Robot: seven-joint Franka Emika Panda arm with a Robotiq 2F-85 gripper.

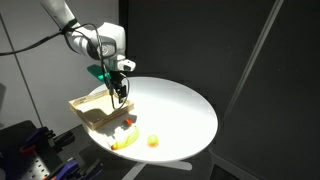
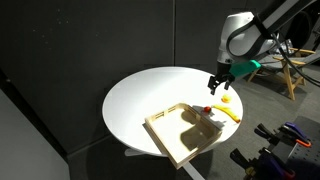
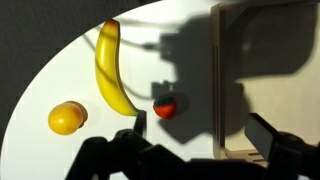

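Observation:
My gripper stands open above the table, nothing between its widely spaced fingers. In the wrist view a small red fruit [image 3: 165, 106] with a dark green top lies between the banana and the box, just ahead of the left finger. A yellow banana [image 3: 110, 72] stretches up and away to its left. Farther left rests an orange fruit [image 3: 67, 118]. On the right side is a shallow, light wooden box [image 3: 217, 90], its visible floor bare. From the second exterior view, the red fruit [image 2: 207, 109] sits just outside the box [image 2: 160, 140].
The round white table [image 2: 130, 100] has wide free room away from the fruit and box. Its curved edge runs close to the banana and the orange fruit. The arm's shadow falls across the table and box.

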